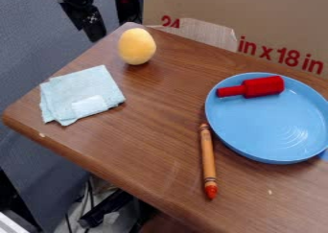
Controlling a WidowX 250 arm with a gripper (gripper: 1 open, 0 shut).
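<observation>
The black gripper hangs at the top left, partly out of frame, over the floor beyond the table's edge; whether it is open or shut is unclear. A yellow oval object stands near the table's back left. A folded pale blue cloth lies at the left edge. A blue plate on the right holds a red cylinder with a thin handle. An orange crayon lies beside the plate.
A large cardboard box stands along the back, with a torn, pale strip at its foot. The middle of the wooden table is clear.
</observation>
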